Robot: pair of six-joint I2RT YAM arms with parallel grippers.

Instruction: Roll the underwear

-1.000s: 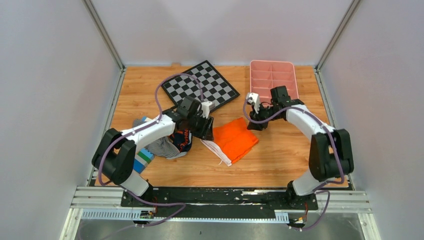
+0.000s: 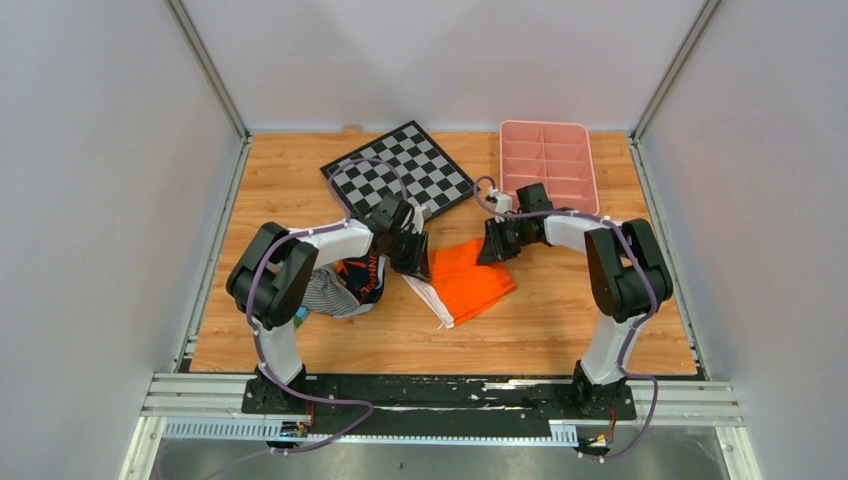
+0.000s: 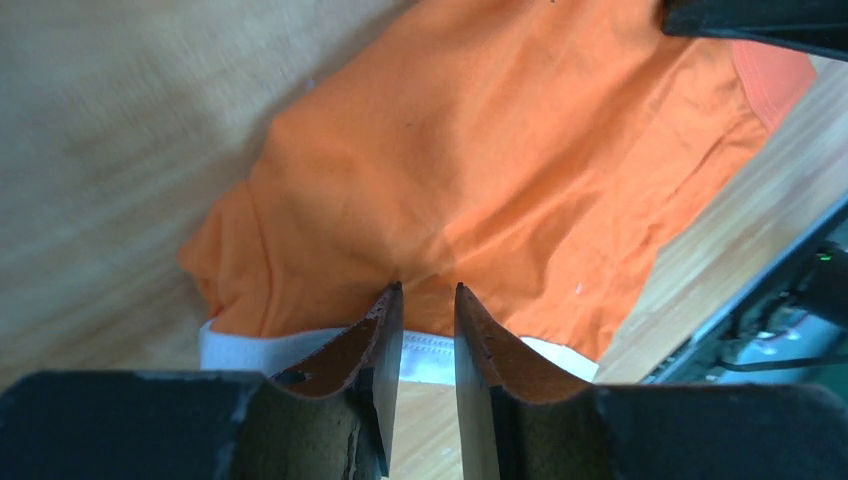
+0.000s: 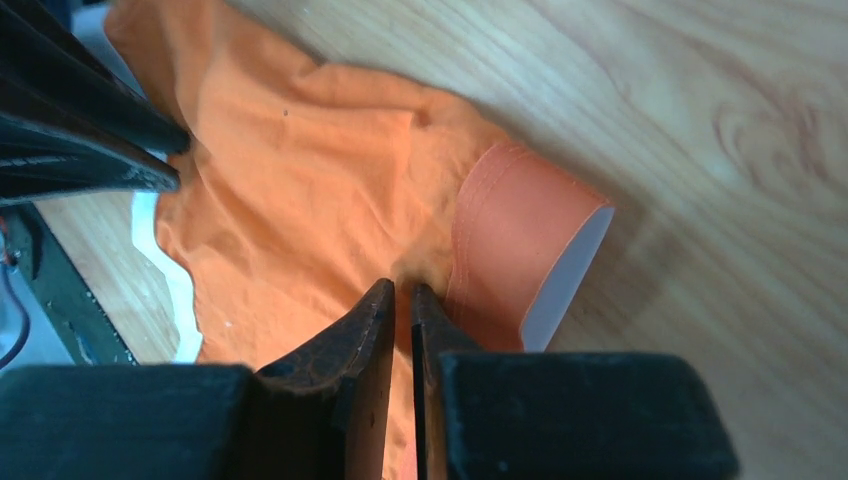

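Orange underwear (image 2: 467, 288) lies flat and wrinkled on the wooden table, its white band along the left side. My left gripper (image 2: 419, 265) is down at its upper left; in the left wrist view its fingertips (image 3: 430, 296) press into the orange fabric (image 3: 480, 160) beside the white band, shut on the cloth. My right gripper (image 2: 492, 254) is at the upper right corner; in the right wrist view its fingertips (image 4: 403, 295) are shut on the fabric (image 4: 300, 180), next to a turned-up flap with a pale inside.
A chessboard (image 2: 420, 160) lies at the back left. A pink divided bin (image 2: 548, 140) stands at the back right. A pile of striped and dark clothes (image 2: 330, 294) lies left of the underwear. The front middle of the table (image 2: 530, 340) is clear.
My right gripper has moved left and onto the underwear's upper right corner. The left arm has reached slightly further in, and the underwear has shifted slightly.
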